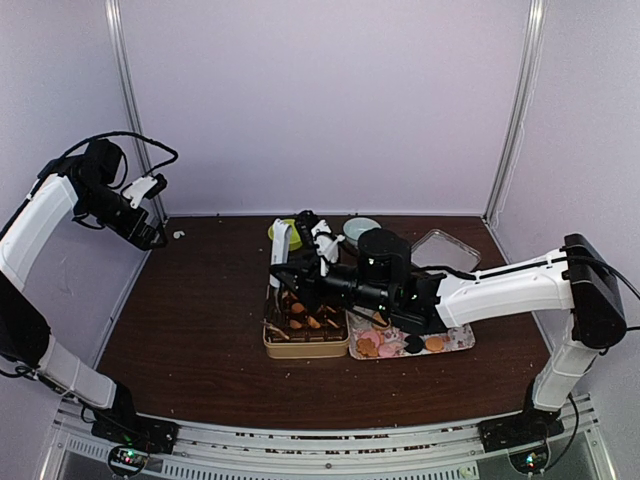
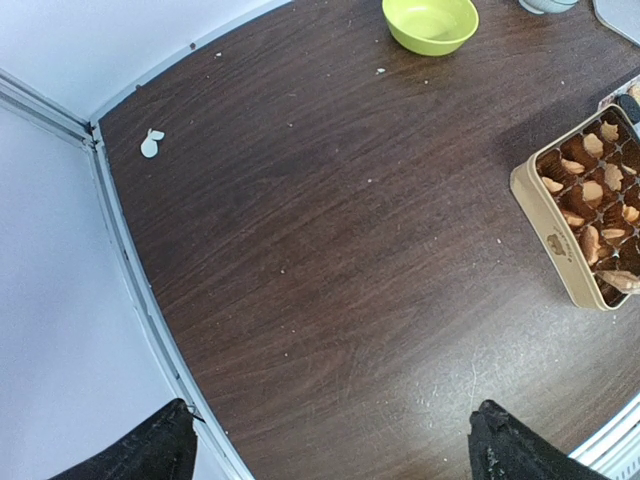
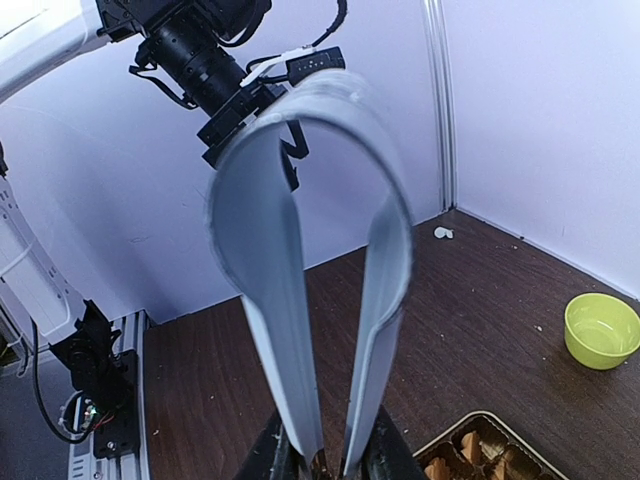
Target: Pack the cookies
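Note:
A tan tin (image 1: pixel 305 349) with a divided brown insert holding light cookie pieces sits mid-table, also seen at the right of the left wrist view. Beside it lies a patterned tray (image 1: pixel 455 342) with pink, orange and dark cookies. My right gripper is above the tin, shut on white tongs (image 3: pixel 295 320) that stand up from it; their far ends are hidden in the top view. My left gripper hangs high at the left, open, with nothing between its fingers.
A green bowl (image 2: pixel 430 30), a pale bowl (image 1: pixel 362 224) and a clear lid (image 1: pixel 450 250) stand at the back. A small white piece (image 2: pixel 150 147) lies at the back left. The left half of the table is largely clear.

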